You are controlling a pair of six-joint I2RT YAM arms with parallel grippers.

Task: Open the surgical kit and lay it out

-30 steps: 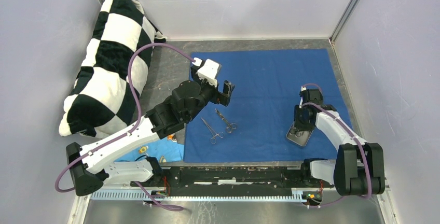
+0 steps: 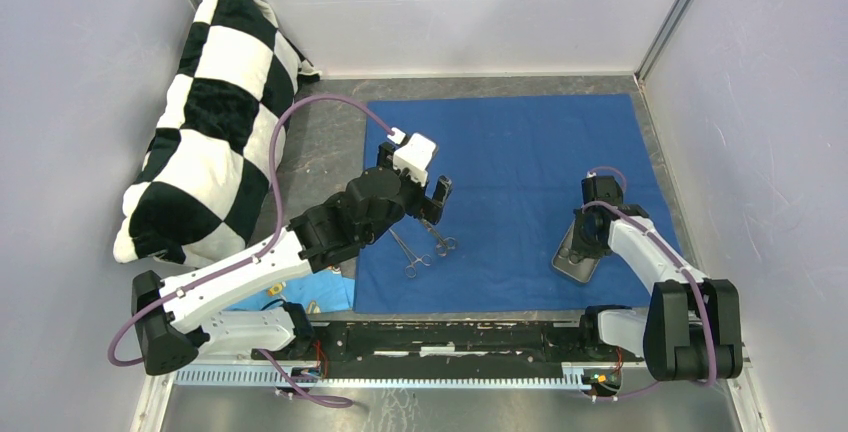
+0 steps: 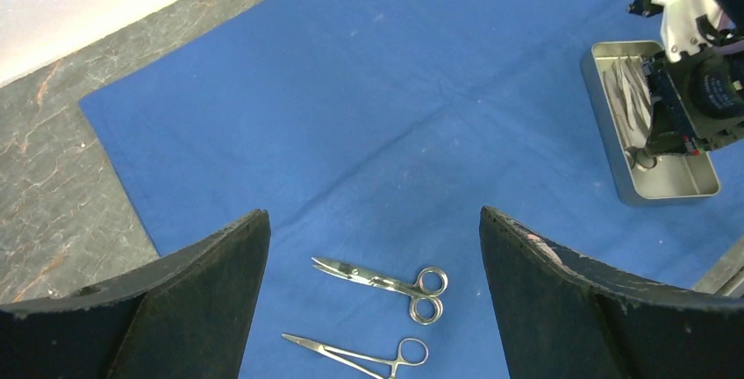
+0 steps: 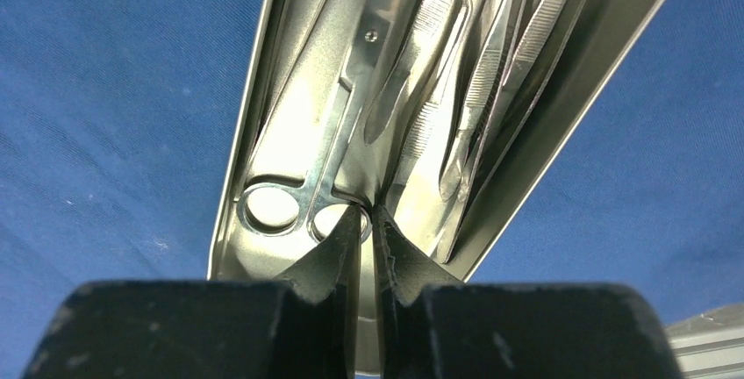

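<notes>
A steel tray (image 3: 621, 164) sits on the right of the blue cloth, holding scissors (image 4: 336, 133) with two finger rings and several tweezers (image 4: 478, 81). My right gripper is down in the tray, its fingertips close together with a narrow gap at the edge of one scissor ring. Whether they grip that ring is unclear. Over the left half of the cloth, my left gripper hangs wide open and empty. Below it, scissors (image 3: 377, 281) and a slim hinged clamp (image 3: 360, 356) lie apart on the cloth.
The blue cloth (image 2: 500, 142) is bare across its middle and back. A checkered pillow (image 2: 215, 122) leans at the left wall. Light blue wrapping (image 2: 325, 292) lies at the front left, and walls enclose the sides.
My right gripper has shifted slightly right and toward the front at the tray. The left gripper has moved a little toward the front. The tray and the laid-out tools stay put.
</notes>
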